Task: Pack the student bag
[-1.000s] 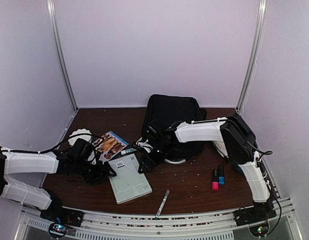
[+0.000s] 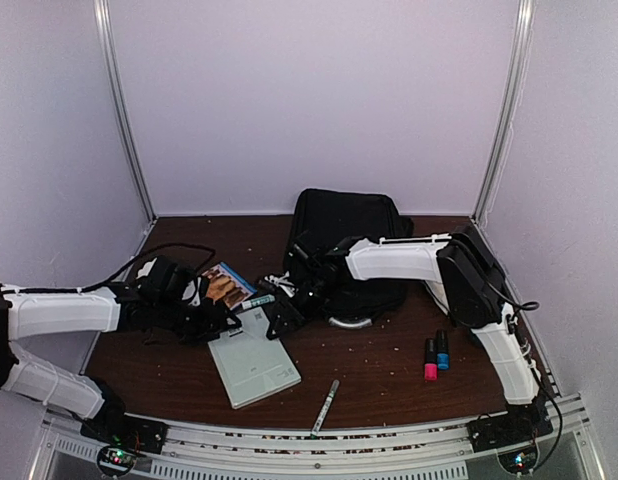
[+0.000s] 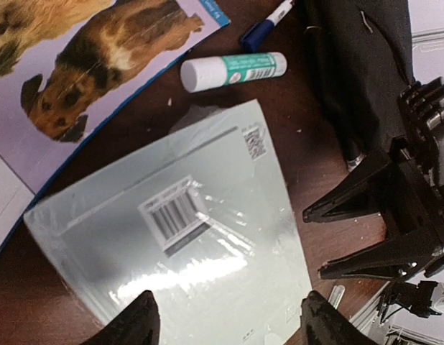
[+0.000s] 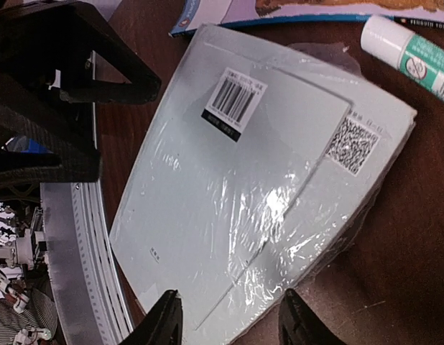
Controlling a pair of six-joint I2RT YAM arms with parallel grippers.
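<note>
A pale plastic-wrapped book [image 2: 254, 365] with a barcode lies flat and slanted on the table. Over its upper left corner, my left gripper [image 2: 232, 320] is held with fingers apart; in the left wrist view the left gripper has only the book's cover below it. My right gripper [image 2: 276, 320] is at the book's upper right side, and the right wrist view shows the right gripper open near its edge. The black bag [image 2: 351, 212] sits at the back, partly hidden by my right arm. Behind the book are a glue stick [image 3: 235, 70] and a dog-picture booklet [image 3: 107, 65].
A blue-capped marker [image 3: 265, 29] lies beyond the glue stick. A pen [image 2: 326, 406] rests near the front edge, and pink [image 2: 430, 360] and blue [image 2: 442, 350] markers are at the right. Front right table is mostly clear. Both grippers stand close together.
My left gripper has come right and up, over the book's corner. The book has shifted slightly left, and the right gripper has edged left towards it.
</note>
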